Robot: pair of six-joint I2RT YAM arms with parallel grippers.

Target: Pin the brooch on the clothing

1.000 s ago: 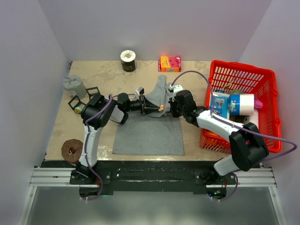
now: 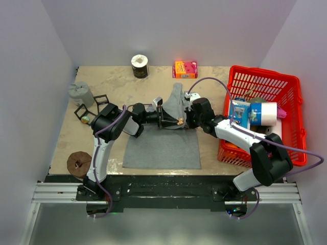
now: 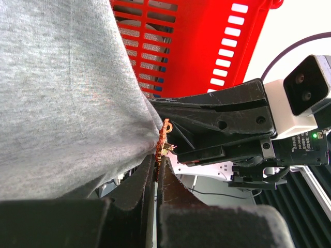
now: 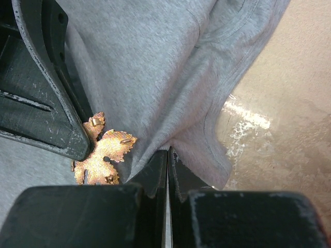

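Observation:
The grey garment (image 2: 162, 149) lies on the table, one part raised in a fold between the two arms. A gold leaf-shaped brooch (image 4: 115, 146) is held by its edge in my left gripper, which is shut on it. In the right wrist view the leaf's face shows, close to the left of the fold. My right gripper is shut at the fold of grey cloth (image 4: 178, 116), with the thin fabric running in between its fingertips. Whether the brooch's pin touches or enters the cloth is hidden.
A full red basket (image 2: 292, 109) stands right beside the right arm. At the back are a dark jar (image 2: 139, 67) and an orange-pink box (image 2: 185, 69). A grey roll (image 2: 80, 94), black frames (image 2: 84, 113) and a brown disc (image 2: 79, 164) occupy the left side.
My left gripper has moved slightly right and a little toward the front with the brooch, closer to the right gripper. The right arm has stayed in place.

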